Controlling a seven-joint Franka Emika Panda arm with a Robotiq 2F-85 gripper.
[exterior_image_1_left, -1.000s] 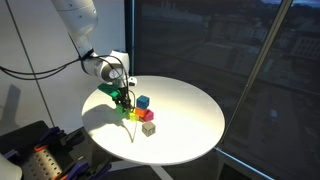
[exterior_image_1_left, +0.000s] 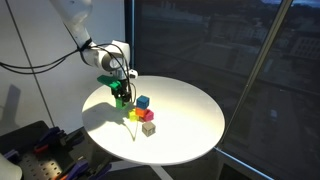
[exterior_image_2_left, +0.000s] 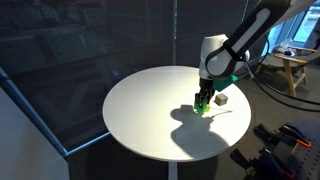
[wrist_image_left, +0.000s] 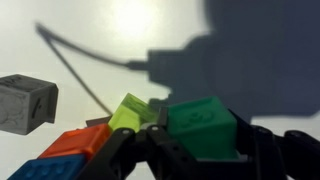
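Note:
My gripper is shut on a green block (wrist_image_left: 203, 125), which fills the space between its dark fingers in the wrist view. In exterior view 1 the gripper (exterior_image_1_left: 122, 98) is over the left part of the round white table, close to the stacked blocks. A yellow block (wrist_image_left: 127, 114) lies just left of the green one in the wrist view. Beyond it are an orange block (wrist_image_left: 75, 141) and a blue block (wrist_image_left: 50, 168). A wooden block with a dark mark (wrist_image_left: 26, 104) sits apart from these.
A pink block (exterior_image_1_left: 148, 116) is beside the orange one, and the blue block (exterior_image_1_left: 143, 101) appears on top of the cluster. The wide right side of the white table (exterior_image_1_left: 195, 115) is bare. Dark cables (exterior_image_1_left: 30, 70) hang from the arm at left.
The arm has risen over the last second, lifting the green block with it away from beside the yellow one. The other blocks look unmoved.

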